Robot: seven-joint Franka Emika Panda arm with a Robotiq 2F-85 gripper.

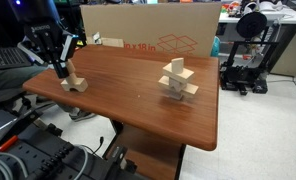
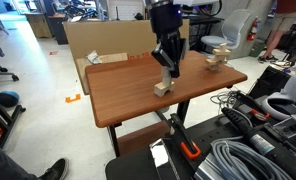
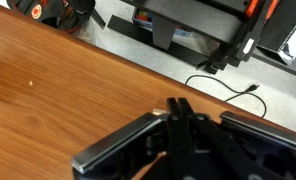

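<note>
On the table's left end in exterior view 1, a small light wooden block [image 1: 70, 68] stands upright on a notched wooden block [image 1: 75, 84]. My gripper [image 1: 64, 60] is down at the upright block, its dark fingers overlapping it in this view. From the other side, my gripper [image 2: 169, 62] likewise reaches down to the upright block [image 2: 166, 76], above the notched block [image 2: 164, 88]. Whether the fingers touch the wood cannot be told. In the wrist view, the dark gripper covers most of the blocks; only a pale bit of wood [image 3: 160, 111] shows.
A stack of light wooden pieces [image 1: 176, 80] stands toward the table's right side. The brown tabletop [image 1: 123, 85] between is clear. A cardboard panel [image 1: 153, 28] lines the back edge. Below the front edge are a dark frame and cables.
</note>
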